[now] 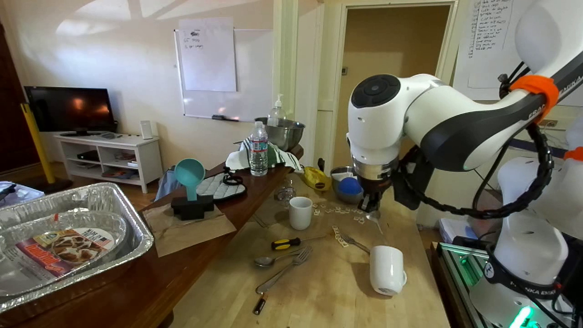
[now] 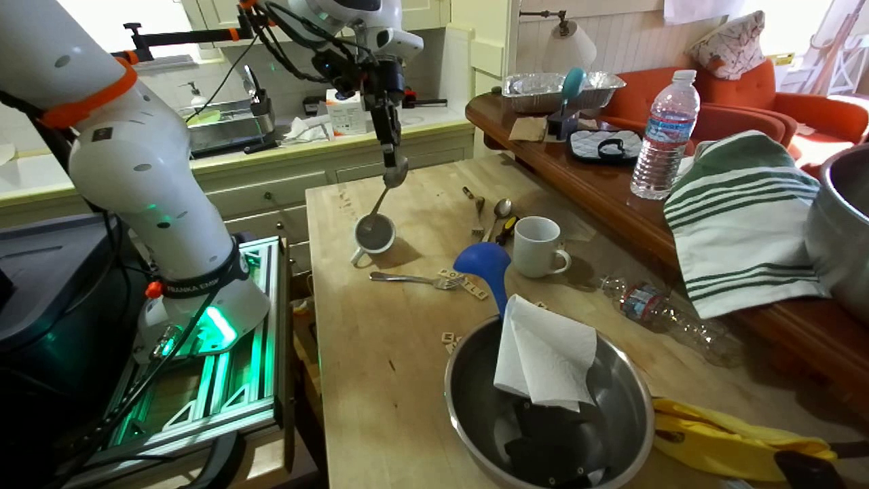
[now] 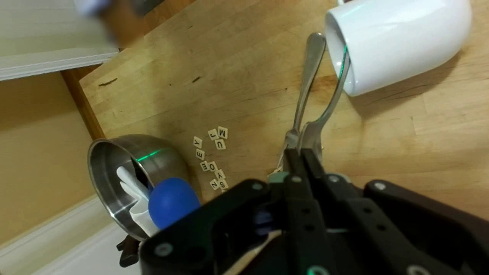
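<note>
A white mug (image 1: 386, 270) lies on its side on the wooden table, its mouth (image 2: 376, 232) toward my gripper. My gripper is shut on the bowl end of a metal spoon (image 2: 396, 172). The spoon's handle (image 3: 341, 82) slants down into the mug's mouth, where its end is hidden. On the table beside the mug rests a fork (image 2: 407, 278), outside it. In the wrist view the fork (image 3: 305, 91) runs alongside the spoon, with its tines partly behind my fingertips.
A second white mug (image 1: 300, 213) stands upright. Near it lie a screwdriver (image 1: 287, 243), a spoon (image 1: 266, 261) and another fork (image 1: 284, 270). Letter tiles (image 3: 213, 172) are scattered toward a steel bowl (image 2: 631, 407) holding a blue ladle (image 2: 485, 259) and paper towel (image 2: 546, 350).
</note>
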